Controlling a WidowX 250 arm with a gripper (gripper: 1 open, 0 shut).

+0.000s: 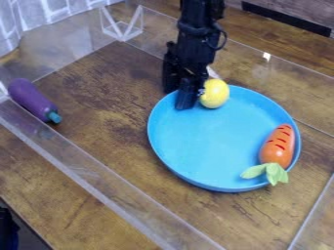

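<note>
The dark robot gripper [193, 90] reaches down from the top centre to the upper rim of a blue plate [209, 137]. Its fingers are beside a yellow round object [214, 95], on that object's left side; whether they touch it is hard to see, as is how far they are open. An orange toy carrot [275, 145] with pale green leaves lies on the right part of the plate.
A purple eggplant-like object [31, 98] lies at the far left on the dark wooden table [92, 205]. Clear plastic edges run along the left and top left. The table left of the plate is clear.
</note>
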